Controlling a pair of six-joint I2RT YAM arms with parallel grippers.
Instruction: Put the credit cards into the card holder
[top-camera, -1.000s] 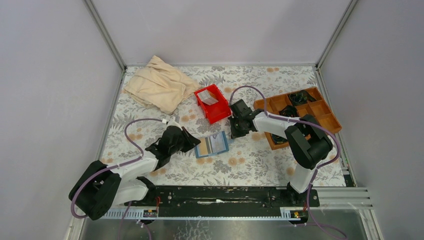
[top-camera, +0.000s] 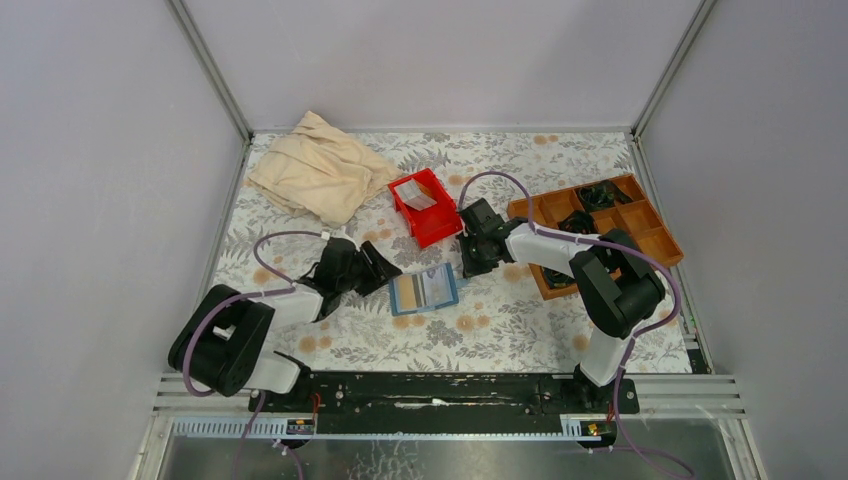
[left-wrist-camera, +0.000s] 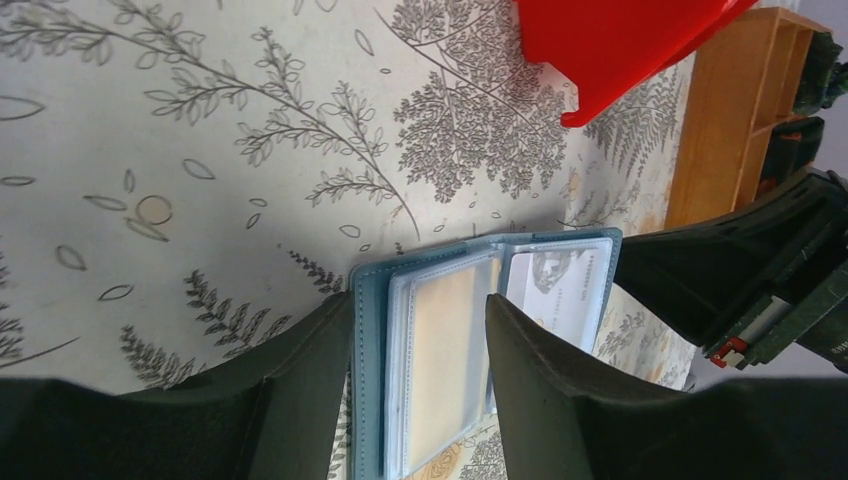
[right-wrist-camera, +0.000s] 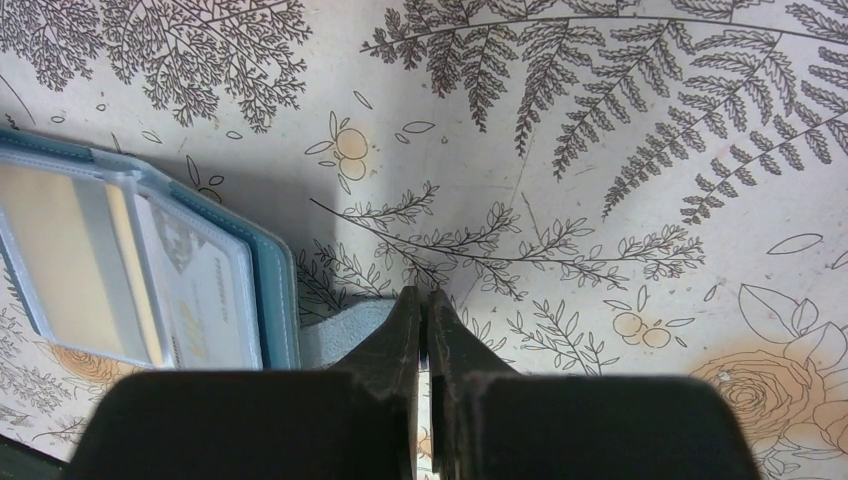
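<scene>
A blue card holder (top-camera: 423, 290) with cream and white cards in clear sleeves lies open between the grippers. My left gripper is open, its fingers above the holder's blue left edge and cream card, nothing clearly held. My right gripper is shut at the holder's right, over a pale blue tab beside it; whether it pinches the tab is unclear. A white card-like item lies in the red tray (top-camera: 436, 221) behind the holder.
A cream cloth (top-camera: 320, 165) lies at the back left. An orange compartment box (top-camera: 655, 240) with dark items stands on the right, under the right arm. The table front near the holder is clear.
My left gripper has opened and moved down, toward the back and slightly left. The right arm and the holder look unchanged.
</scene>
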